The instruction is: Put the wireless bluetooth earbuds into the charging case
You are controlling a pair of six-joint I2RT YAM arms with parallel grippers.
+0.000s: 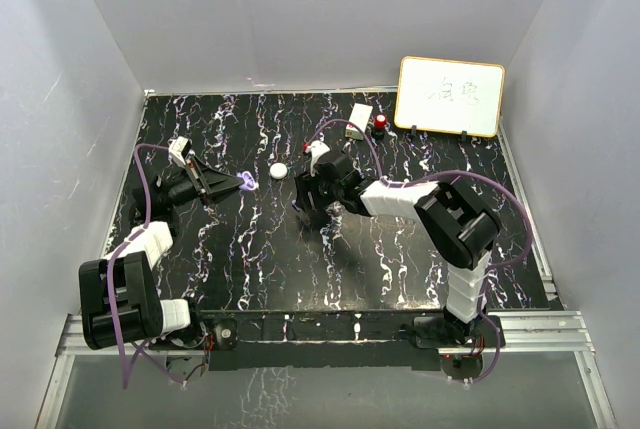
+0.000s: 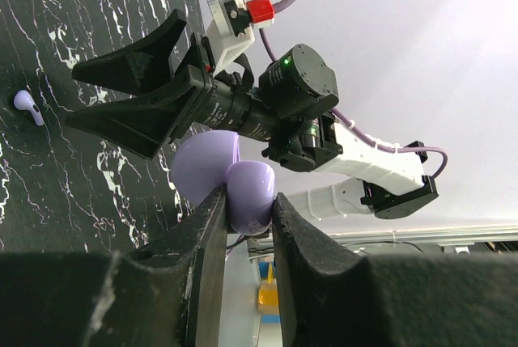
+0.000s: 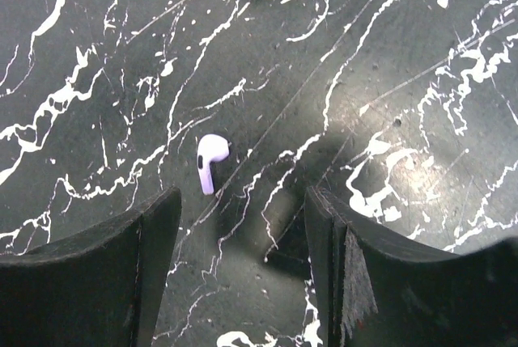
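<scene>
A purple charging case (image 2: 249, 193) is pinched between the fingertips of my left gripper (image 1: 240, 181), which is shut on it above the table's left side. Its rounded lid (image 2: 202, 162) seems to stand up, while the case's inside is turned from view. One light purple earbud (image 3: 210, 162) lies on the dark marbled table, its stem toward the bottom of the right wrist view. Over the table beside this earbud, my right gripper stands open and empty; in the right wrist view the earbud shows ahead of the gap between the fingers. No second earbud is visible.
A round white object (image 1: 279, 170) sits between the two grippers, a little farther back. At the back stand a white box (image 1: 359, 120), a red-capped bottle (image 1: 379, 125) and a whiteboard (image 1: 449, 96). The front middle of the table is clear.
</scene>
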